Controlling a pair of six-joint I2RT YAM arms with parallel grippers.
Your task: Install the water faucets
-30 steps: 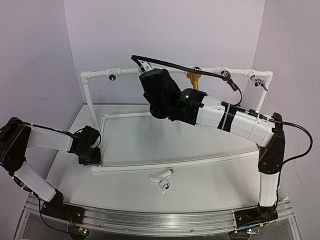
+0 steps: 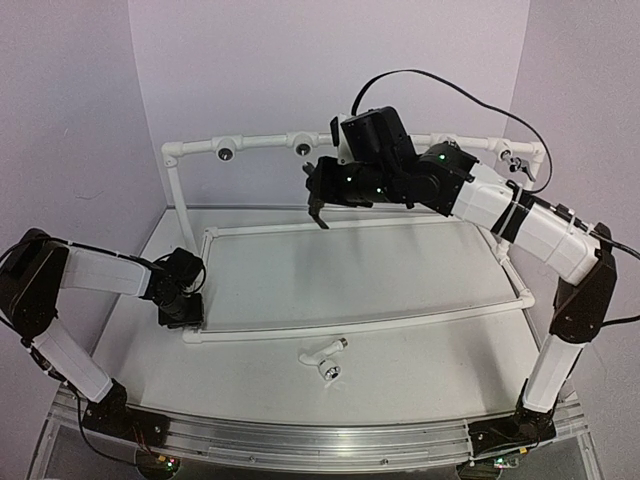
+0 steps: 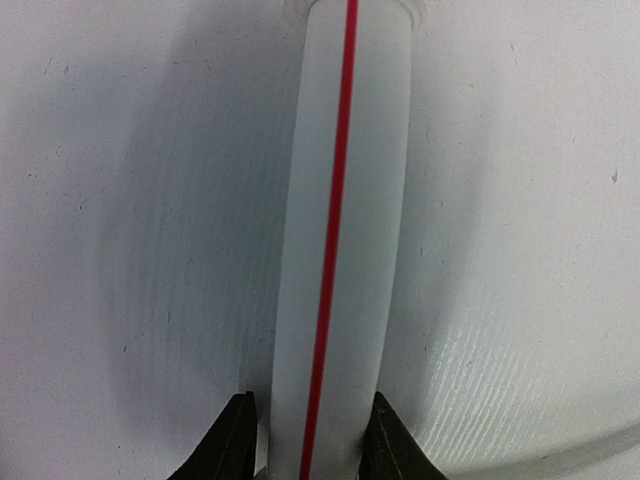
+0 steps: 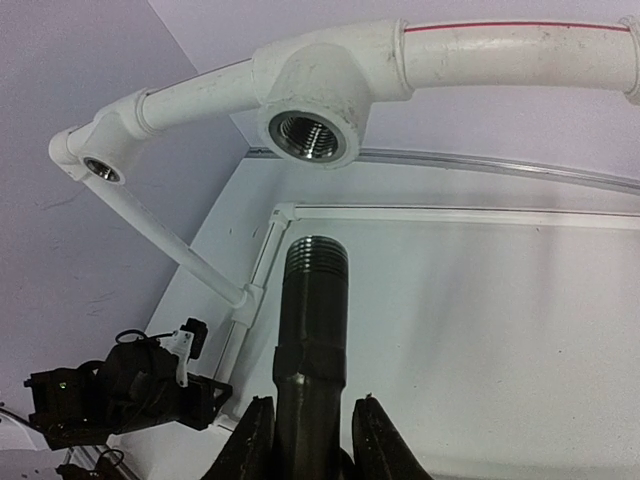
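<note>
My right gripper is shut on a dark faucet (image 4: 312, 330), gripping it between its black fingers. Its threaded end points up at a bare threaded port (image 4: 310, 135) on the white rail, with a clear gap between. Seen from the top, the right gripper (image 2: 325, 187) is close to the rail's second port (image 2: 303, 148). A white faucet (image 2: 323, 360) lies on the table. My left gripper (image 2: 190, 315) is low at the frame's front left corner, shut on a white pipe (image 3: 340, 220) with a red stripe.
The leftmost port (image 2: 225, 152) is bare too. A silver faucet (image 2: 520, 165) sits at the rail's right end. My right arm hides part of the rail between. The panel (image 2: 350, 280) inside the lower frame is clear.
My right gripper has swung and shifted to the right, uncovering the second port. Orange and brown faucets on the rail are now hidden behind the arm. The left arm stays still.
</note>
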